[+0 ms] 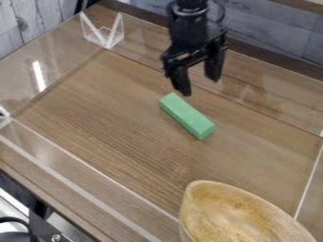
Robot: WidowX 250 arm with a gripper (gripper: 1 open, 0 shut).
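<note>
A green rectangular block (187,116) lies flat on the wooden table (89,142), slightly right of centre, tilted diagonally. Above and behind it is my dark gripper (192,83), open, its two fingers apart and clear of the block, with nothing visible between them.
A yellow bowl (240,217) sits at the front right. A clear plastic V-shaped object (101,30) stands at the back left. The middle and left of the table are otherwise clear.
</note>
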